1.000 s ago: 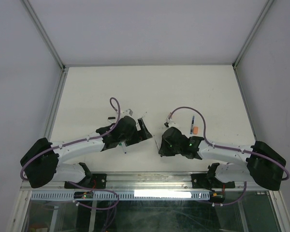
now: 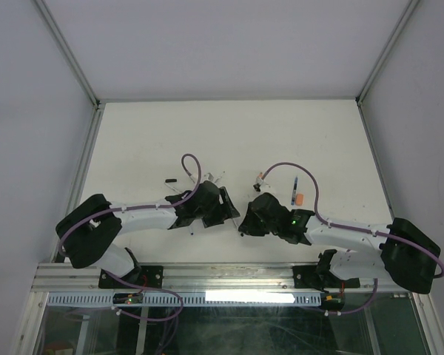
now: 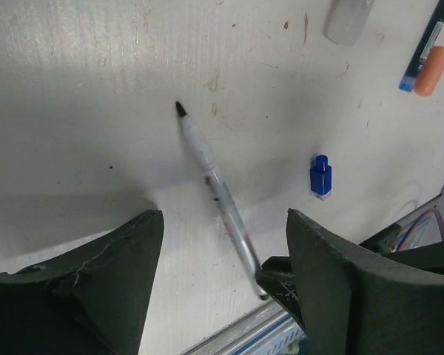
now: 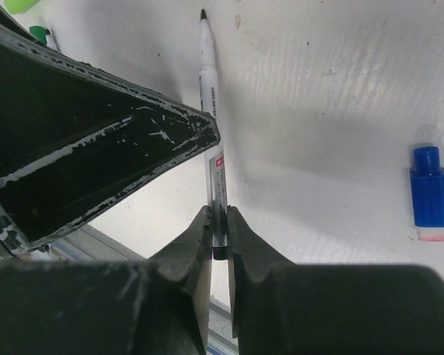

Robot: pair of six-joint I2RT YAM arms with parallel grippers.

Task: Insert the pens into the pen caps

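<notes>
A white pen with a black tip is held at its rear end by my right gripper, whose fingers are shut on it. My left gripper is part open above that pen, one finger on either side of it; in the right wrist view a dark left finger crosses over the pen's middle. A blue cap lies beside the pen, also seen in the left wrist view.
An orange cap, a blue pen and a pale piece lie to the right. Other pens lie near the left arm. The back of the table is clear.
My left gripper has swung inward to the right and slightly forward over the pen. My right gripper, with the pen, has shifted slightly left.
</notes>
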